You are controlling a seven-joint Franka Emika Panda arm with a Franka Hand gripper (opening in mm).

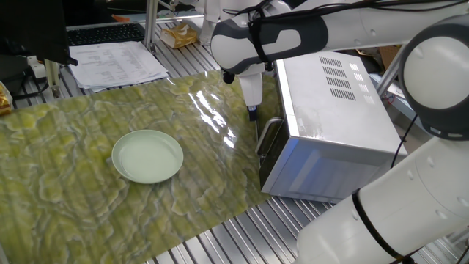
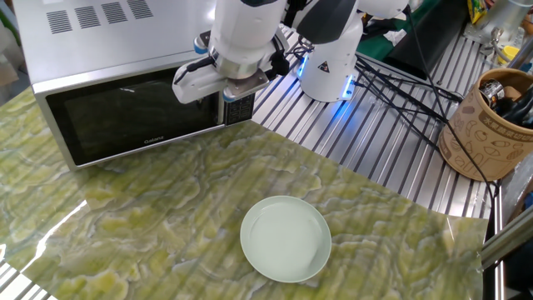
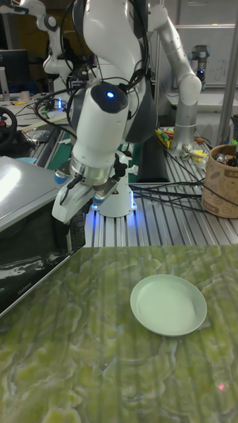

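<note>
A silver microwave [image 1: 333, 110] stands at the table's side, its dark glass door [image 2: 133, 117] shut. From its front juts a metal handle [image 1: 271, 136], which my hand hides in exterior view 2. My gripper [image 1: 253, 113] points down in front of the door, close to the handle and a little to its far side in exterior view 1. Its dark fingertips are small there, and whether they are apart cannot be made out. An empty pale green round plate [image 2: 286, 238] lies on the green marbled mat [image 3: 84, 352], well away from the gripper.
Papers [image 1: 117, 64] and a keyboard [image 1: 106, 34] lie beyond the mat. A patterned brown bucket [image 2: 483, 129] holding tools stands by the robot base [image 2: 329, 75], with cables [image 2: 408, 79] between them. The mat around the plate is clear.
</note>
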